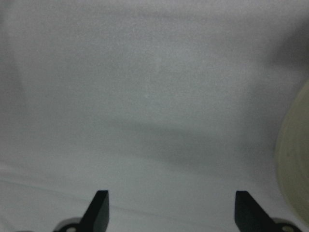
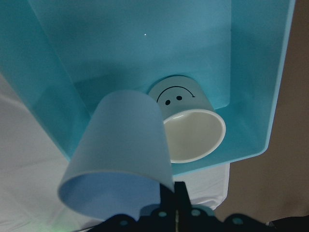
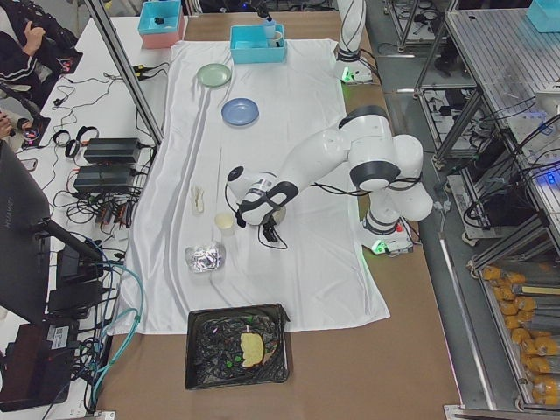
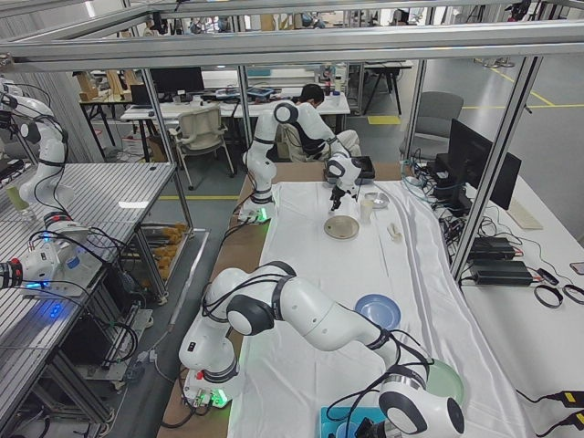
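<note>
My left gripper [image 3: 269, 234] hangs over the white cloth beside a tan plate [image 4: 341, 228]; in the left wrist view its fingers stand apart with only cloth between them, and the plate's edge [image 1: 294, 154] shows at right. My right gripper is over the blue bin [image 2: 251, 72], shut on the rim of a light-blue cup [image 2: 116, 140]. Beside that cup, a white cup [image 2: 193, 135] with a drawn face stands upright in the bin.
A blue plate [image 3: 240, 111], green plate [image 3: 214, 75], cream cup [image 3: 223, 222] and foil dish [image 3: 205, 257] sit on the cloth. A black tray [image 3: 236, 350] with food is at the near edge.
</note>
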